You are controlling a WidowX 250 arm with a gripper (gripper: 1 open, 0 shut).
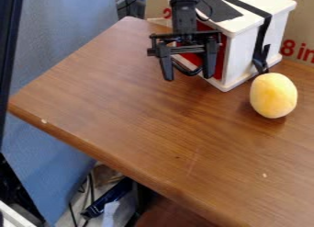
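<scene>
My black gripper [188, 67] hangs at the top centre, above the wooden table, with its two fingers pointing down and apart and nothing visible between them. A yellow, fuzzy oval object [274, 96] rests on the table at the right, to the right of and a little lower in the view than the gripper, apart from it.
A white box [241, 52] with a red panel and black straps stands behind the gripper, cardboard behind it. The wooden table [135, 125] is clear across its left and front. Its left edge drops off beside a blue surface [59, 61].
</scene>
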